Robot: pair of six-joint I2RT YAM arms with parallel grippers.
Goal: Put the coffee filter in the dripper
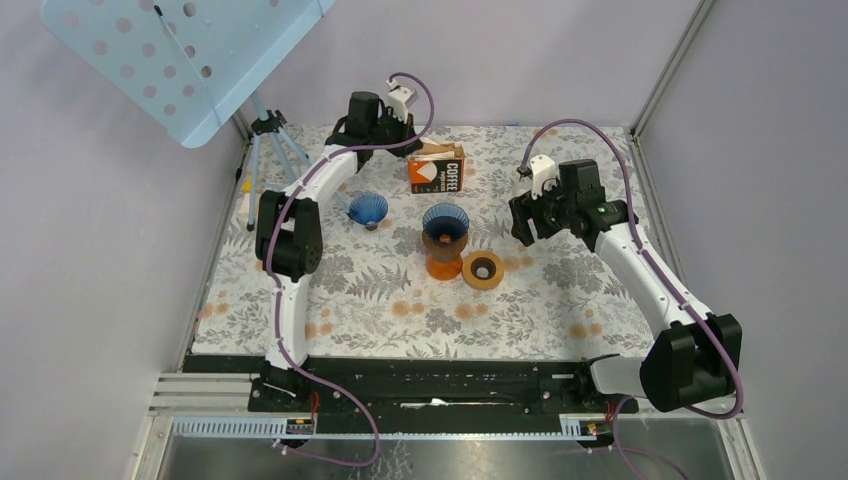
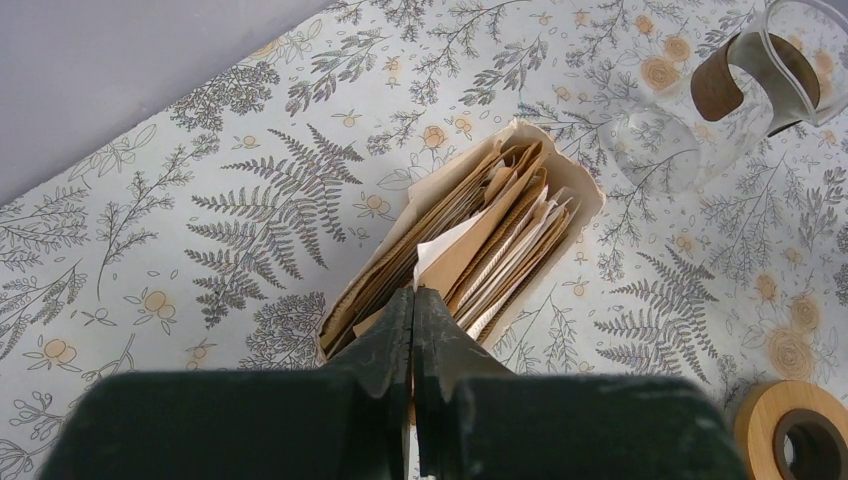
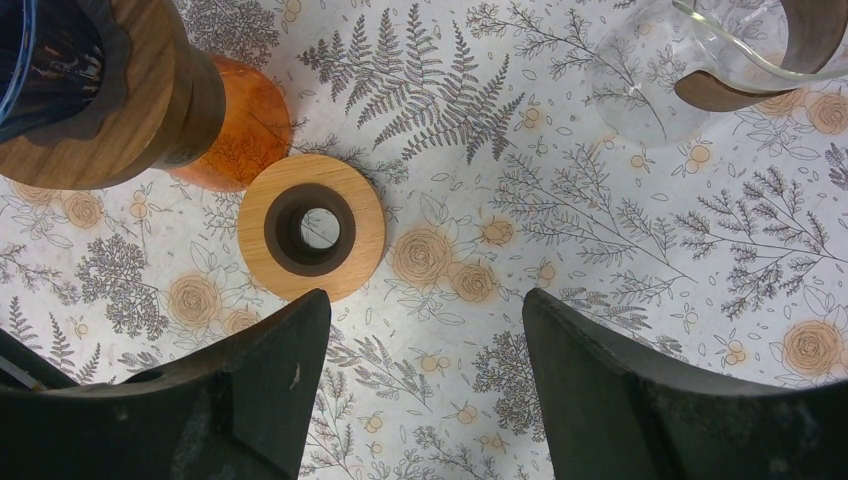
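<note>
My left gripper is shut at the mouth of the coffee box (image 1: 436,172), which is packed with brown and white paper filters (image 2: 525,240). A folded filter (image 2: 455,255) with a white edge rises right at its fingertips; whether it is pinched between them I cannot tell. Near the middle of the table, a blue ribbed dripper (image 1: 445,213) sits in a wooden holder above an orange base (image 3: 240,125). To its right my right gripper hangs open above the table, nothing between its fingers.
A wooden ring (image 1: 483,270) lies beside the orange base. Left of the dripper is another blue ribbed cone (image 1: 368,208). A clear glass vessel (image 3: 650,85) with a brown band stands behind the right gripper. The front table is clear.
</note>
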